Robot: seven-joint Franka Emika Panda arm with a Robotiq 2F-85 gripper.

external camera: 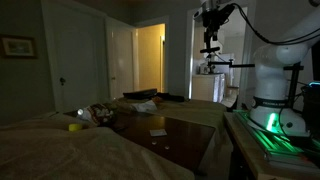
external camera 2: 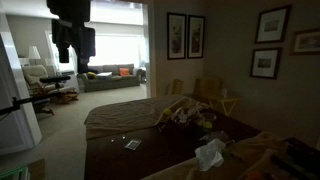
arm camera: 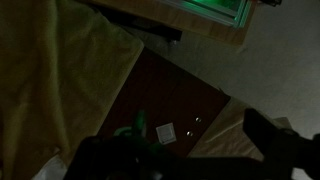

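Observation:
My gripper (external camera: 210, 50) hangs high above the right end of the table, well clear of everything on it. In exterior view 2 the gripper (external camera 2: 75, 62) is a dark shape at upper left. The wrist view looks down, with dark fingers (arm camera: 268, 138) far apart at its lower edge and nothing visible between them. A small white square (arm camera: 166, 133) lies flat on the dark tabletop (external camera: 180, 140), and a few tiny bright items (arm camera: 188, 133) lie beside it. Their identity is too dim to tell.
Tan cloth (external camera: 70, 150) covers much of the table. A cluttered pile (external camera 2: 182, 112) stands farther back, near a yellow item (external camera: 75, 127). A crumpled white thing (external camera 2: 210, 153) lies on the table, with dark objects (external camera 2: 295, 157) at the right. Bare tabletop surrounds the white square.

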